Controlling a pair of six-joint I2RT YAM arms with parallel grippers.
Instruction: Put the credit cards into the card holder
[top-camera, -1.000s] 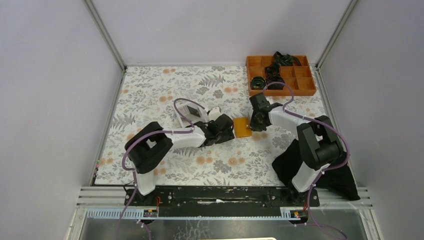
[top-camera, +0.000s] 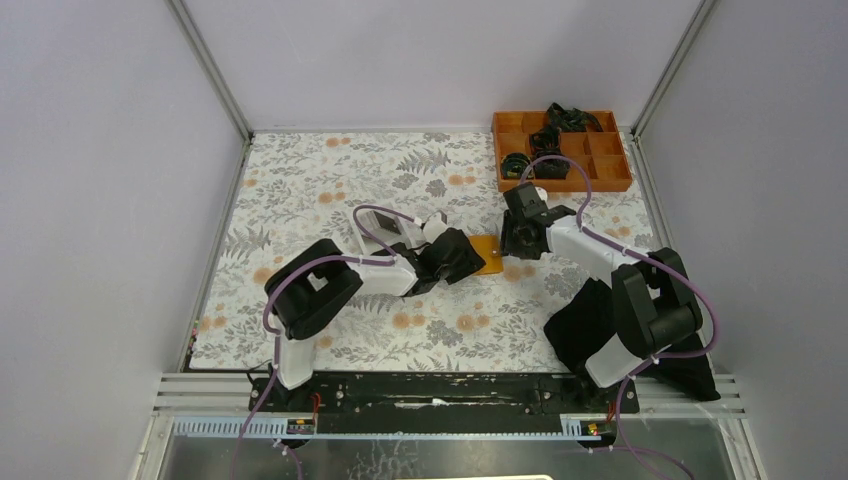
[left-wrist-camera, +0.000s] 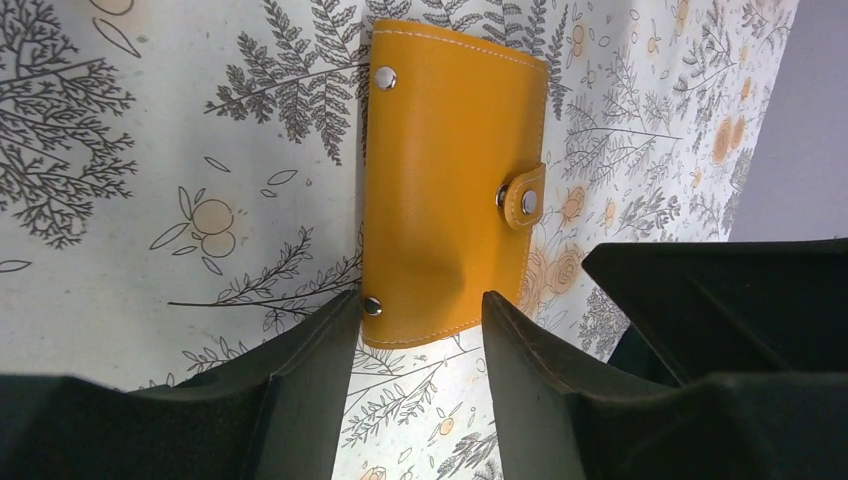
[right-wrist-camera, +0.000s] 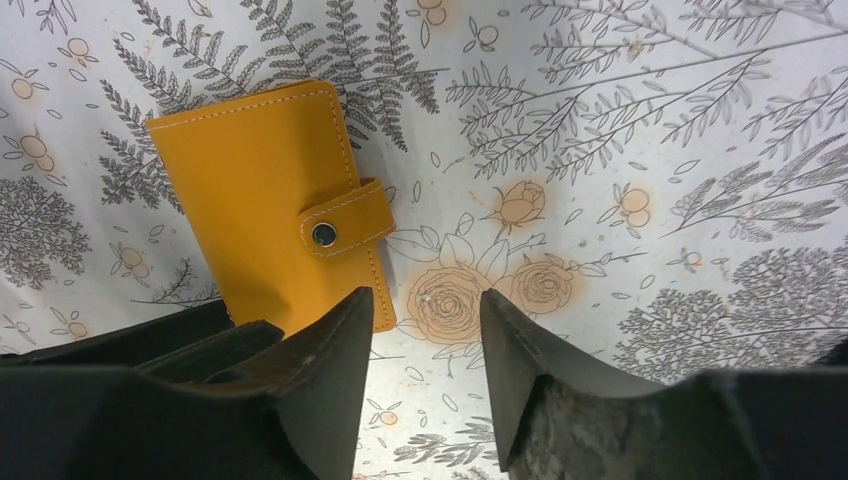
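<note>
A mustard leather card holder (top-camera: 490, 255) (left-wrist-camera: 445, 170) (right-wrist-camera: 240, 190) with a snap strap lies flat on the floral mat between my grippers. In the left wrist view my left gripper is part open at the holder's near edge, one fingertip by its corner stud. My right gripper is part open beside the holder's strap side, nothing seen between its fingers. A white case (top-camera: 375, 225) with a dark window sits behind the left arm, partly hidden; whether it holds the cards cannot be told.
An orange wooden compartment tray (top-camera: 600, 160) with dark items stands at the back right. A black cloth (top-camera: 568, 335) lies right front, under the right arm. The back left and front middle of the mat are clear.
My left gripper has moved slightly right, onto the holder's edge. My right arm has shifted slightly right and toward the front from where it was a second ago.
</note>
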